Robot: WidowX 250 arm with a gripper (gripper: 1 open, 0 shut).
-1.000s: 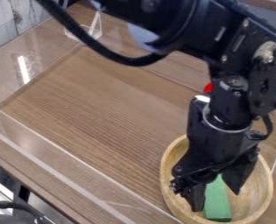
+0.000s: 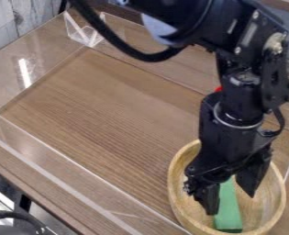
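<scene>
A black robot gripper (image 2: 227,184) hangs low over a light wooden bowl (image 2: 181,196) at the bottom right, its fingers open and reaching down inside the rim. A green object (image 2: 228,217) lies in the bowl just below the fingers, partly hidden by them. Whether the fingers touch it, I cannot tell.
A bare wooden table (image 2: 104,124) fills the centre and left, with clear plastic edging along the lower left and a clear holder (image 2: 85,29) at the far corner. A small red item (image 2: 217,89) is mostly hidden behind the arm. Black cables are at the bottom left.
The arm has shifted slightly upward in the view, and its head has tilted a little. The bowl and green object look nearly unmoved.
</scene>
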